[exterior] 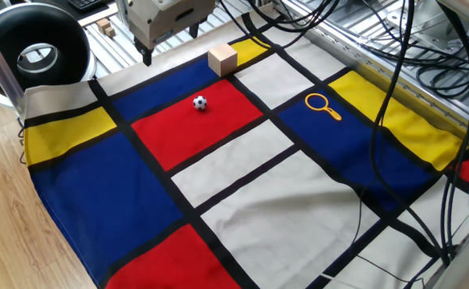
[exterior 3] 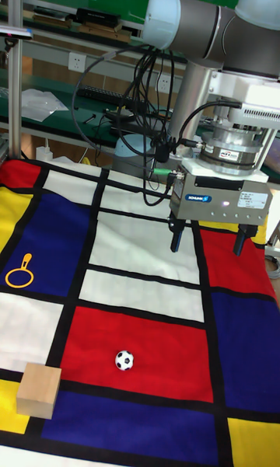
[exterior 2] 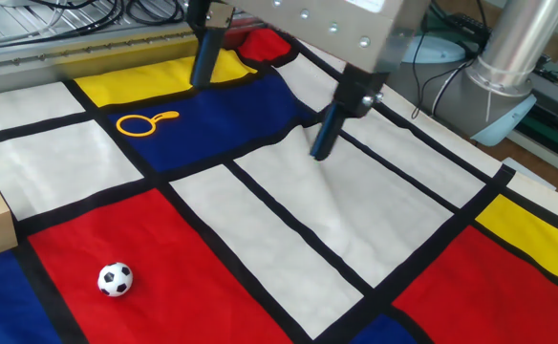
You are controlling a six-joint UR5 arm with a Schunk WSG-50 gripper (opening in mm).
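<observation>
My gripper [exterior 3: 207,252] hangs in the air above the cloth, its two dark fingers wide apart and nothing between them. The same open gripper [exterior 2: 258,120] shows at the top of exterior view 2, while in exterior view 1 it is at the upper edge. On a red patch lies a small black-and-white soccer ball [exterior: 200,103]. A light wooden cube [exterior: 222,59] sits at a corner of the blue patch beside it. An orange magnifier-shaped ring with a handle [exterior: 323,107] lies flat on another blue patch. All three stand clear of the gripper.
A cloth of coloured blocks [exterior: 258,217] covers the table, with mild wrinkles and wide free areas. Black cables [exterior: 379,120] hang over its right side in exterior view 1. Metal rails [exterior 2: 31,67] border one edge of the cloth.
</observation>
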